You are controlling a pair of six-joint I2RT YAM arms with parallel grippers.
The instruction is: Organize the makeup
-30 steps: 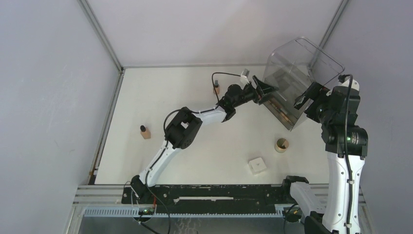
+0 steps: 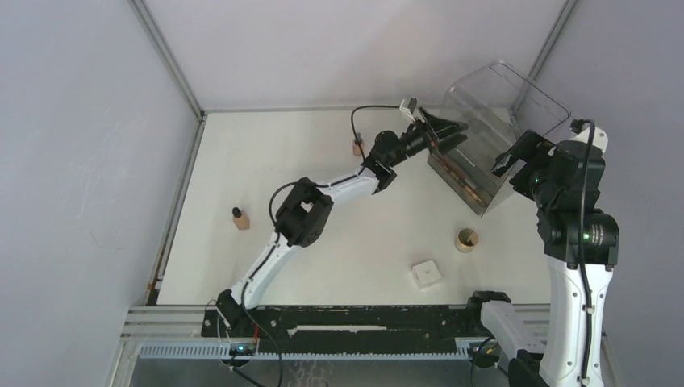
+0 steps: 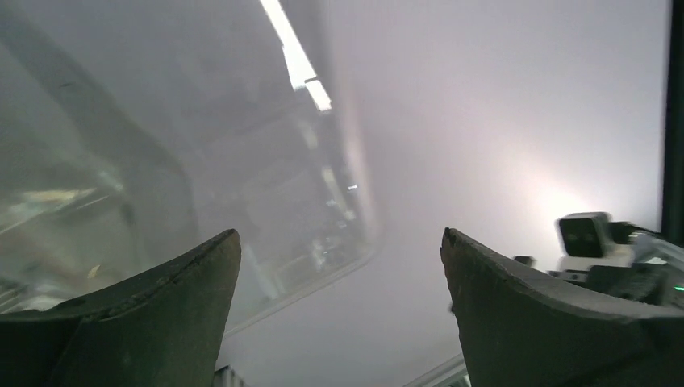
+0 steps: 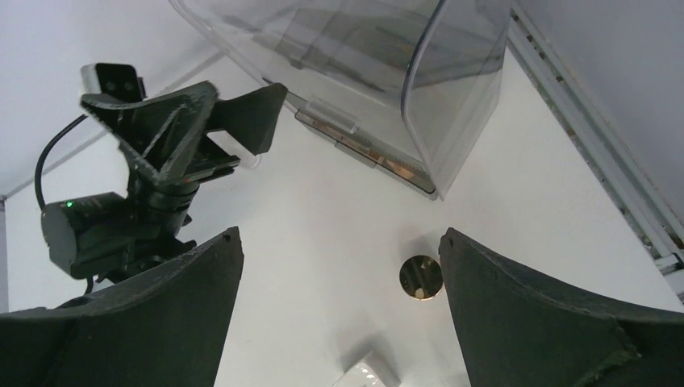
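Note:
A clear acrylic organizer (image 2: pixel 476 185) stands at the back right with its lid raised. My left gripper (image 2: pixel 448 133) is open over its front left part; in the left wrist view only blurred clear plastic and wall show between the fingers. My right gripper (image 2: pixel 516 165), also open, hangs at the organizer's right side. A foundation bottle (image 2: pixel 239 219) stands on the left; another (image 2: pixel 357 147) is behind my left arm. A round cup (image 2: pixel 465 240) and a white square case (image 2: pixel 427 273) lie in front of the organizer.
The white table (image 2: pixel 210 177) is clear across its left and middle, apart from my left arm and the two foundation bottles. Walls and metal rails (image 4: pixel 581 137) border it at the back and right.
My left gripper has shifted slightly up and right at the organizer. My right gripper and arm have moved a little to the right.

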